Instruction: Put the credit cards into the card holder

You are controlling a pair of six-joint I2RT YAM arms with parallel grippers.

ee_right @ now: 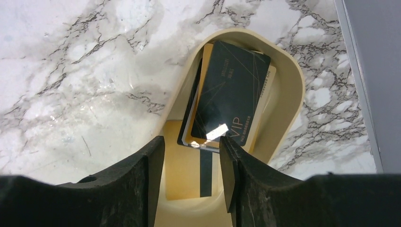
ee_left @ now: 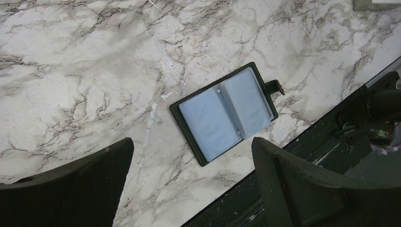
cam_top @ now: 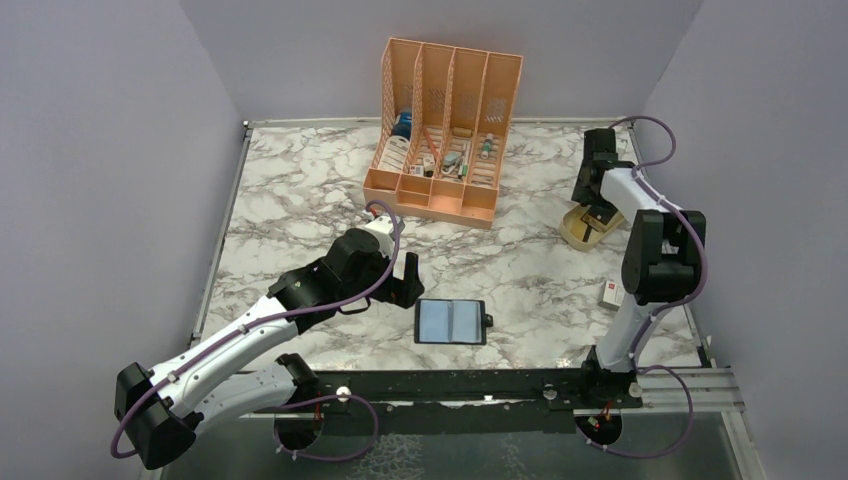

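An open card holder point(cam_top: 434, 320) with pale blue sleeves and a dark cover lies at the table's front middle; the left wrist view shows it point(ee_left: 209, 125) too. My left gripper is open above and behind it, empty. At the right back, a cream oval container point(cam_top: 574, 233) holds several cards; in the right wrist view the top one is a black VIP card point(ee_right: 227, 85), with gold and other cards beneath. My right gripper hangs over this container, open, nothing between its fingers.
A peach compartment organiser point(cam_top: 445, 205) with small items stands at the back middle. A small white box point(cam_top: 612, 294) lies at the right front, below the container. The table's centre and left are mostly clear. Grey walls border the sides and back.
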